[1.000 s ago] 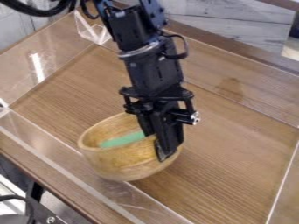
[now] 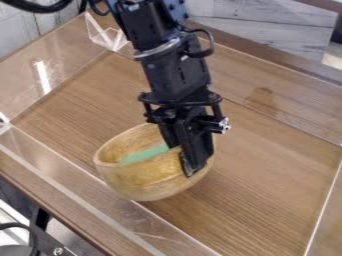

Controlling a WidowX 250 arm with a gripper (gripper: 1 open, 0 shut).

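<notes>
My gripper (image 2: 183, 150) hangs from the black arm over the front middle of the wooden surface, shut on the rim of a yellowish wooden bowl (image 2: 131, 180). The bowl is tilted, and a pale green item (image 2: 142, 154) lies inside it, partly hidden by the gripper. The fingertips are mostly hidden against the bowl's right side.
The wooden tray floor (image 2: 261, 195) is clear to the right and behind. Pale low edges run along the left front and right side. A whitish wall (image 2: 274, 30) stands at the back, with cables at the lower left.
The arm and bowl have shifted only very slightly; the bowl remains in the gripper.
</notes>
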